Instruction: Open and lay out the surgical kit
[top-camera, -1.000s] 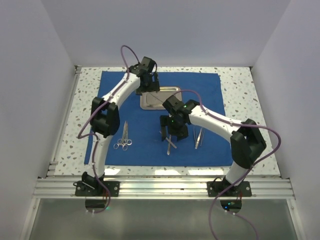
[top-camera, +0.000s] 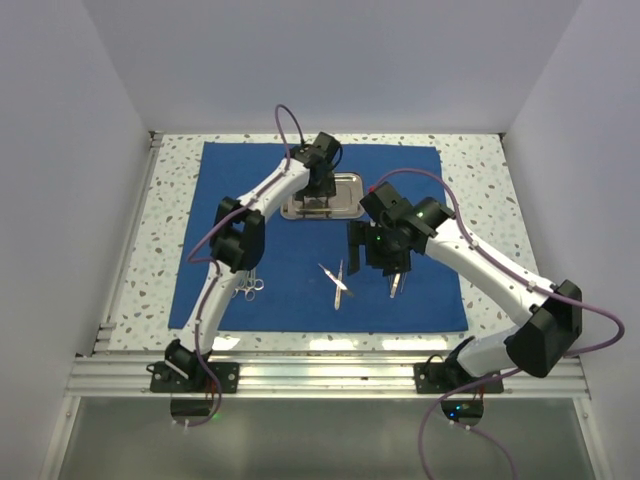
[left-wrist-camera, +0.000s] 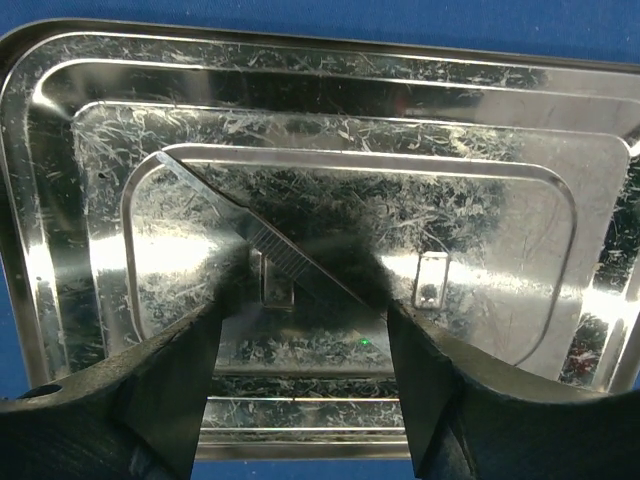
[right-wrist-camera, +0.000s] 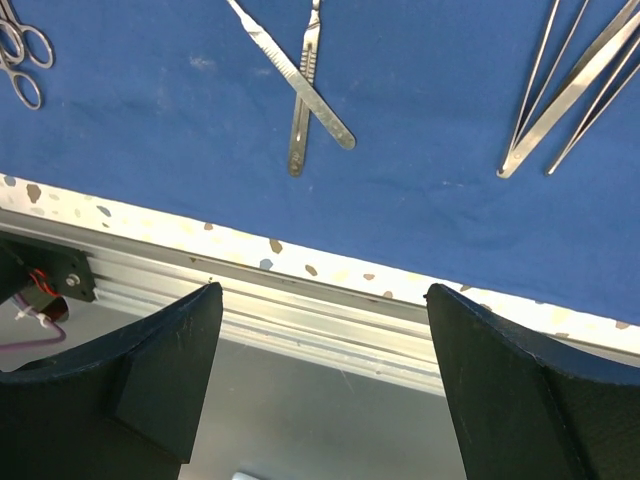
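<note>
The metal tray (left-wrist-camera: 480, 220) fills the left wrist view, and a slim instrument with a ridged grip (left-wrist-camera: 285, 255) lies diagonally in it. Over the tray my left gripper is open, one fingertip close to the instrument's lower end; whether they touch cannot be told. My right gripper is open and empty above the blue cloth (right-wrist-camera: 430, 215). Two scalpels lie crossed, an upper one (right-wrist-camera: 325, 115) and a lower one (right-wrist-camera: 298, 140). Tweezers (right-wrist-camera: 570, 100) lie to their right. Scissors (right-wrist-camera: 18, 45) show at the upper left of the right wrist view.
The speckled table edge (right-wrist-camera: 330, 268) and a metal rail run along the front. In the top view, blue cloth (top-camera: 290, 290) is bare between the scissors (top-camera: 250, 285) and the scalpels. Cloth behind and right of the tray is also clear.
My left gripper has moved right from the tray's back left corner to over its middle. My right gripper has moved right, away from above the scalpels toward the tweezers.
</note>
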